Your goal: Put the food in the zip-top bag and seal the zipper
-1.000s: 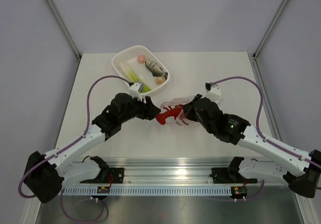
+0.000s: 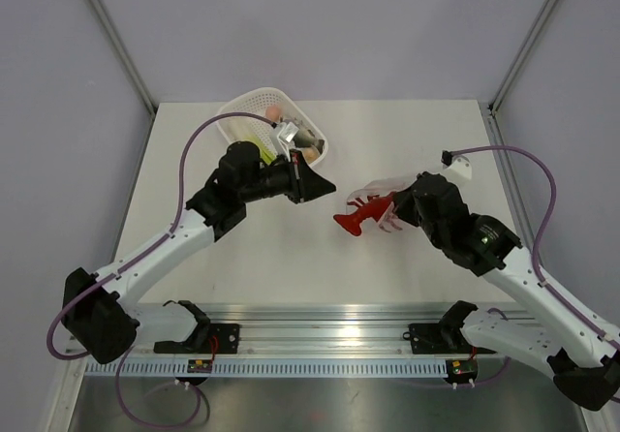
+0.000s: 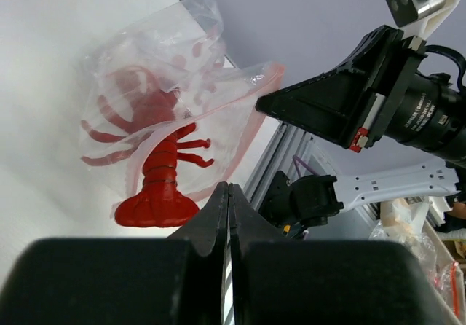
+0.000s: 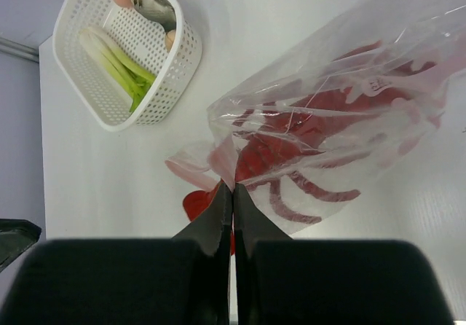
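The red lobster (image 3: 162,172) lies mostly within the clear zip top bag (image 3: 191,77), its head and claws deep inside and its fan-shaped tail sticking out of the mouth. My right gripper is shut on the bag's edge at the opening, and the mouth gapes toward the left arm. In the top view my left gripper (image 2: 334,188) sits a short way left of the lobster's tail (image 2: 348,223). Its fingers (image 3: 211,226) have closed against each other with nothing between them, and the tail is just beyond their tips.
A white perforated basket (image 2: 227,120) stands at the back left, partly behind the left gripper. It holds a green-stemmed vegetable (image 4: 116,63) and other food. Bare white table (image 2: 281,267) lies in front of the bag and to its left.
The left gripper went from open around the tail to closed and empty, now apart from it. Its fingers missed the lobster's tail as they came together. The bag and lobster moved right with the right gripper.
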